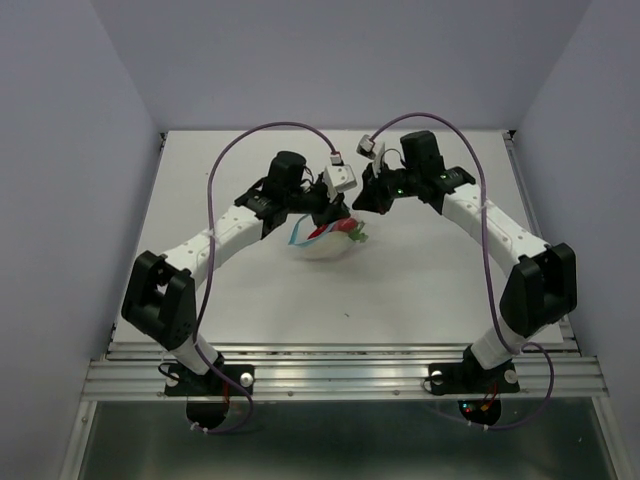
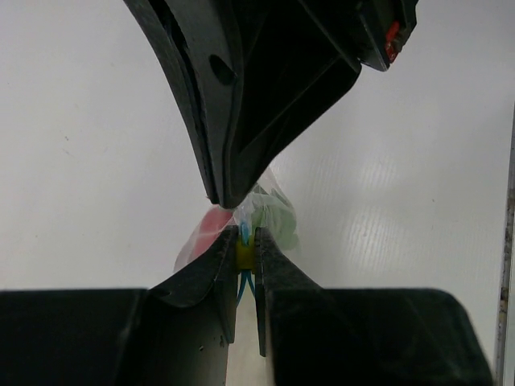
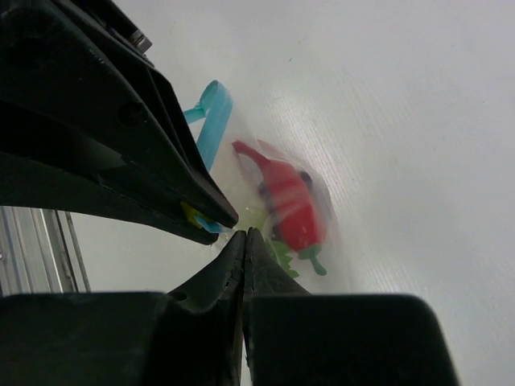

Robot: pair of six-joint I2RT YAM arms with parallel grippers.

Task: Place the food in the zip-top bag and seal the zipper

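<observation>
The clear zip bag (image 1: 325, 247) with a red pepper (image 3: 294, 209) and green food inside hangs from my left gripper, which is shut on the bag's blue zipper and its yellow slider. My right gripper is shut with nothing between its fingers, held close beside the left one above the bag. Part of the loose blue zipper strip (image 3: 213, 121) curves up beside the left gripper in the right wrist view.
The white table (image 1: 220, 300) is clear around the bag, with metal rails (image 1: 350, 368) along its front edge. The two arms meet over the middle of the table.
</observation>
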